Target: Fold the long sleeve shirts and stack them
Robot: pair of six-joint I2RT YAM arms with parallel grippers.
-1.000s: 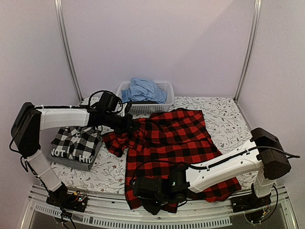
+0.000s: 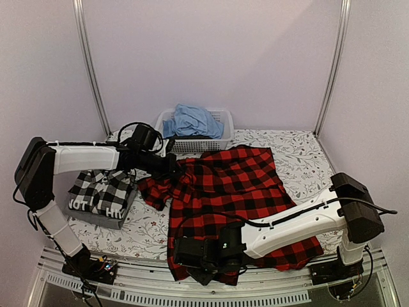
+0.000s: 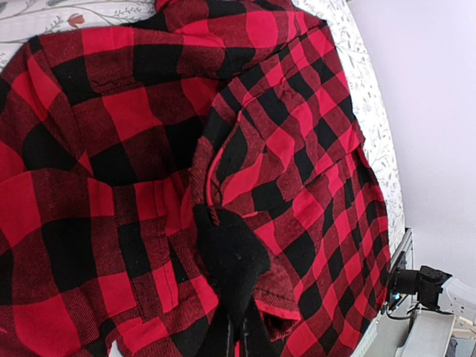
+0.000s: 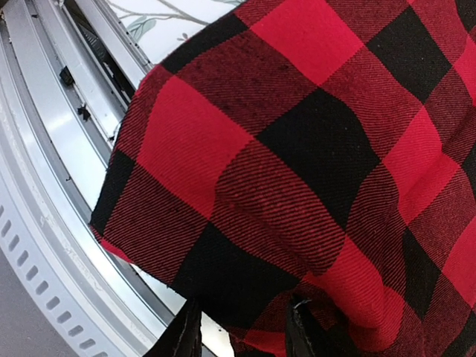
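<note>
A red and black checked shirt (image 2: 230, 173) is spread over the table, bunched at its left. My left gripper (image 2: 172, 166) is down on the bunched part; in the left wrist view it (image 3: 236, 327) is shut against the cloth, and whether fabric is pinched in it is hidden. My right gripper is low at the shirt's front edge, which hangs over the table's rim; its fingers stand apart, with cloth just beyond and between them.
A pile of folded shirts (image 2: 96, 198) lies at the left. A white basket (image 2: 192, 146) with light blue cloth (image 2: 195, 121) stands at the back. The patterned tabletop (image 2: 300, 160) is bare at the back right.
My right gripper has shifted slightly toward the left and back from a second ago. The left arm and the shirt look unchanged.
</note>
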